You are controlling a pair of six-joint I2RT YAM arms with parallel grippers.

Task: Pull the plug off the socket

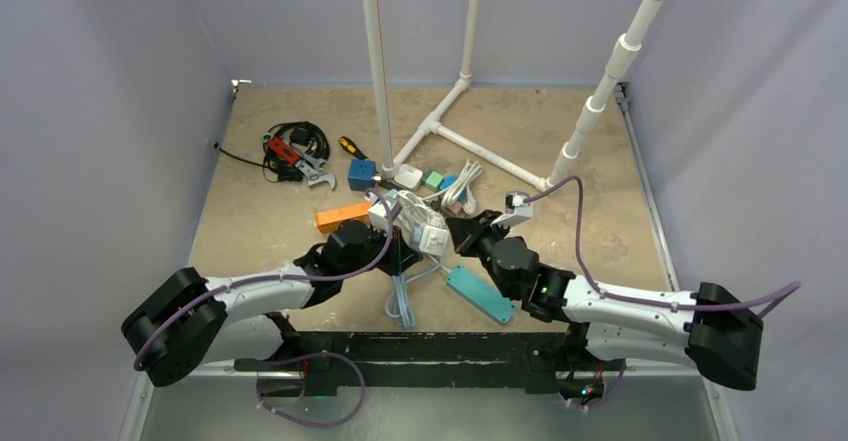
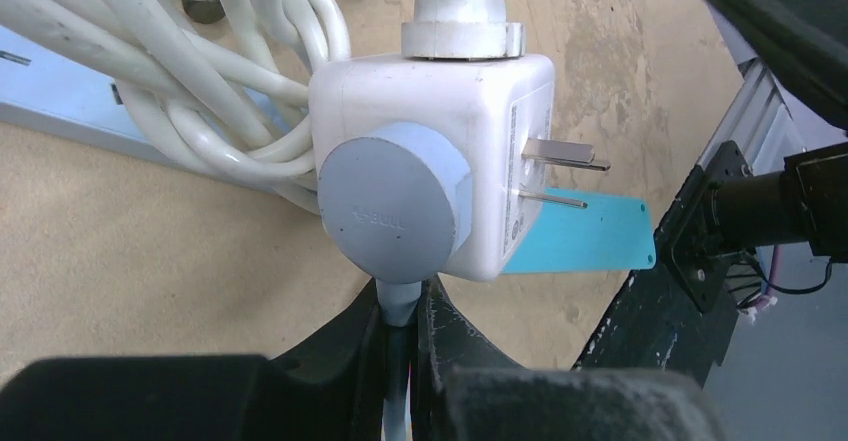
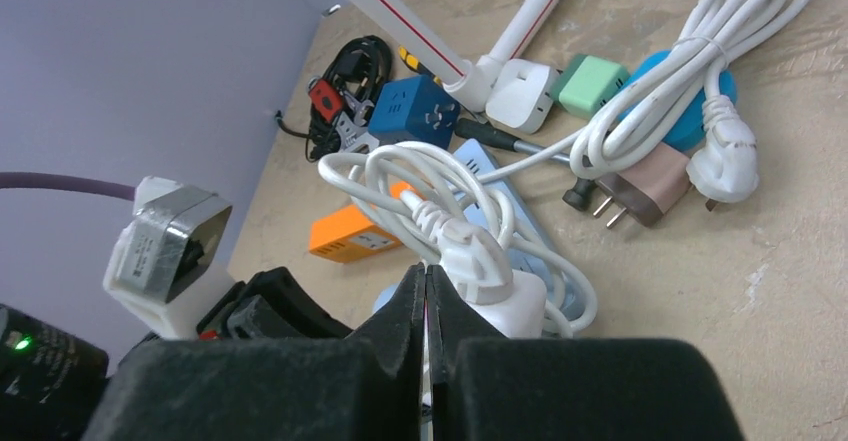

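Observation:
A white cube-shaped socket (image 2: 420, 91) with bare metal prongs (image 2: 560, 151) fills the middle of the left wrist view. Plugged into its near face is a round blue-grey plug (image 2: 385, 211); a white plug (image 2: 455, 11) sits on its top. My left gripper is shut on the blue-grey plug's cord just below its head. In the right wrist view, my right gripper is shut with nothing between its fingers. Beyond those fingertips, outside them, the socket appears partly hidden, with the white plug (image 3: 475, 256) on it.
White cord loops (image 3: 440, 176) bunch beside the socket above a pale blue power strip (image 3: 505, 206). An orange block (image 1: 342, 217) lies left, a teal strip (image 1: 480, 294) in front. White pipes (image 1: 490, 156) stand behind. The board's right side is bare.

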